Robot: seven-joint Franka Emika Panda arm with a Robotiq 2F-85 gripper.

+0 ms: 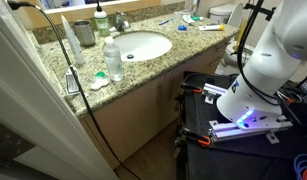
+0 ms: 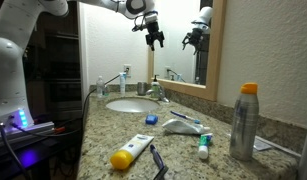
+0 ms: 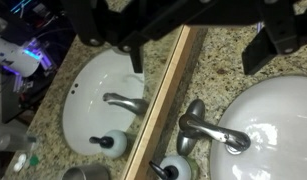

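Note:
High above the counter in exterior view 2, my gripper hangs in front of the wall, beside the mirror. In the wrist view two dark fingers stand wide apart, with nothing between them, so the gripper is open. Below it lie a white sink and a metal faucet. A wooden frame strip crosses the wrist view. Left of that strip a smaller sink and faucet appear, seemingly their reflection. The gripper is out of sight in exterior view 1.
Front counter items include a yellow tube, a blue object, a white cloth-like item, a green-capped tube and a tall bottle. Near the sink stand a clear bottle, a metal cup and a soap bottle.

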